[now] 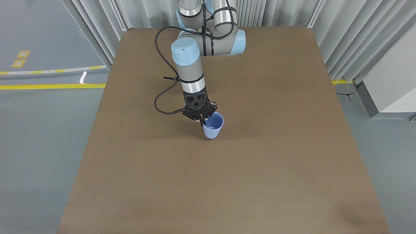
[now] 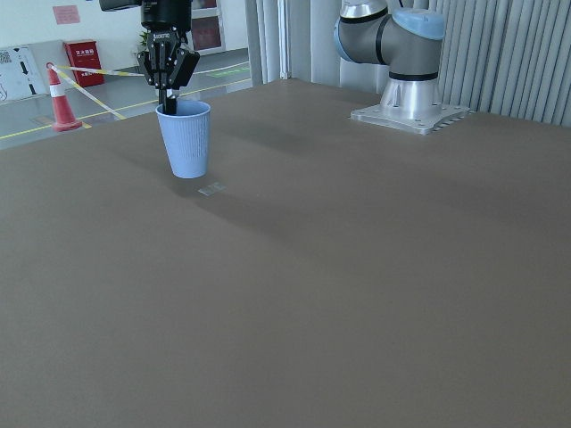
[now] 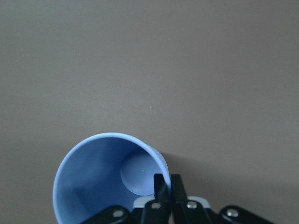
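Note:
A light blue plastic cup [image 1: 213,128] is at the middle of the brown table [image 1: 218,175], upright in the left view, where the cup [image 2: 186,143] is on or just above the surface. My black gripper [image 1: 202,121] points down at the cup's rim, shut on the cup's wall. In the wrist view the two fingertips [image 3: 170,179] pinch the right side of the rim, one inside the cup [image 3: 103,172] and one outside.
The table is bare around the cup, apart from a small clear tape patch [image 2: 211,189] beside it in the left view. The arm's base stands at the back edge, with curtains behind.

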